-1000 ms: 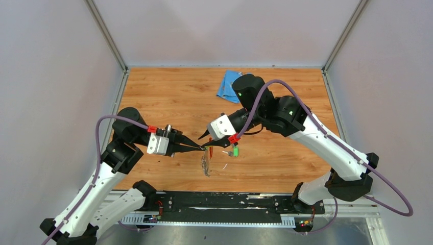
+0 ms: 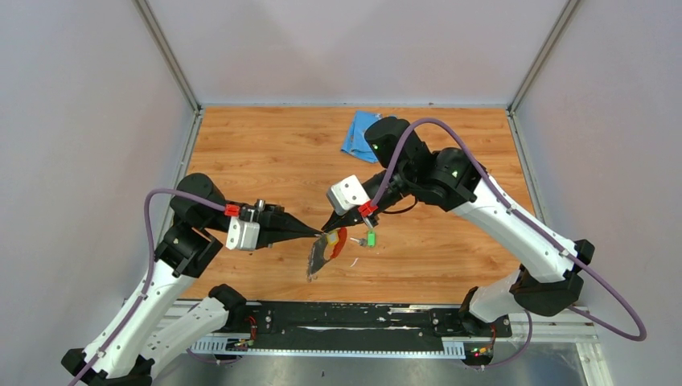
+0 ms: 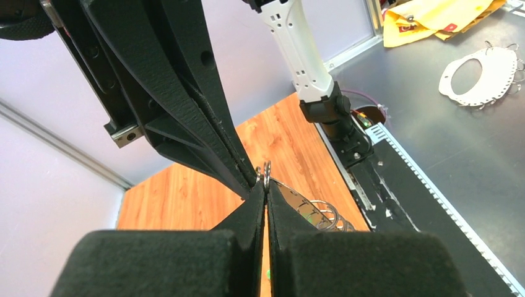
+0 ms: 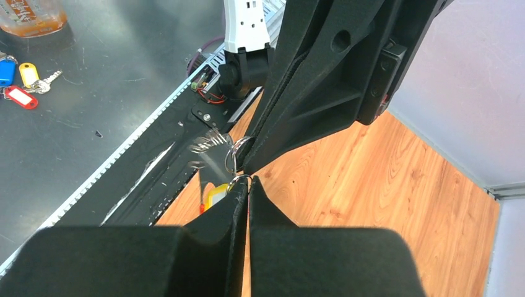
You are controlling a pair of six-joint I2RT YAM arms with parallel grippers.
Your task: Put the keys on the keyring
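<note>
In the top view my left gripper and right gripper meet tip to tip above the table. The left is shut on a thin metal ring. From there hangs a grey keyring plate edged with several wire rings. A yellow tag hangs close by, and the plate's own grip is red-orange. My right gripper is shut; a small ring lies at its fingertips, with nothing clearly seen between them. How the rings link is hidden.
A green-tagged key lies on the wooden table, with a blue cloth behind. Outside the table rest a white ringed plate, a yellow cloth and several tagged keys. Much of the table is bare.
The right gripper's fingers, apart about a second ago, are now closed. The hanging plate and tags have swung and turned, and show broader now. The arms have barely shifted.
</note>
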